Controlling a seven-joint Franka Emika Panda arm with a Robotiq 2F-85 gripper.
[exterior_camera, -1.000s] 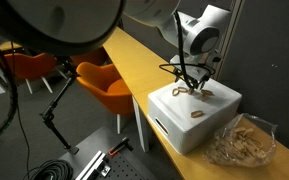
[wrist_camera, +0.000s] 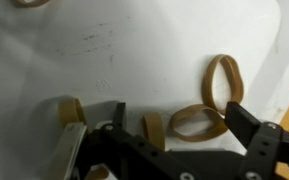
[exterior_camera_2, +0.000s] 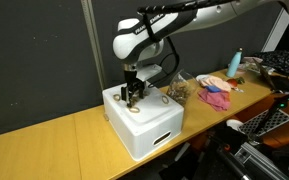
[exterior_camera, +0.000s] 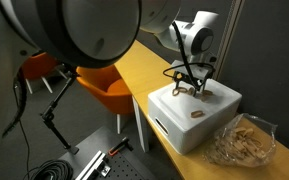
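Observation:
Several tan ring-shaped bands lie on a white box. In the wrist view, one band (wrist_camera: 189,136) lies between my open gripper's (wrist_camera: 177,126) fingers, and a narrow upright-looking band (wrist_camera: 154,130) is close to the left finger. Another band (wrist_camera: 207,82) rests just beyond the right finger, and one more (wrist_camera: 71,109) is left of the left finger. Exterior view 1 has the gripper (exterior_camera: 198,88) low over the box (exterior_camera: 174,112), with a lone band (exterior_camera: 196,114) near the front edge. Whether the fingertips touch the box cannot be told. Nothing is gripped.
A clear plastic bag (exterior_camera: 240,142) of tan pieces lies beside the box on the wooden table (exterior_camera: 164,68). Exterior view 2 has pink cloth (exterior_camera_2: 216,100) and a blue bottle (exterior_camera_2: 234,64) farther right. Left of the box the table is bare.
The arm has shifted slightly, and its large upper link reaches lower in exterior view 1. The gripper stays over the same part of the box; the bands look unmoved.

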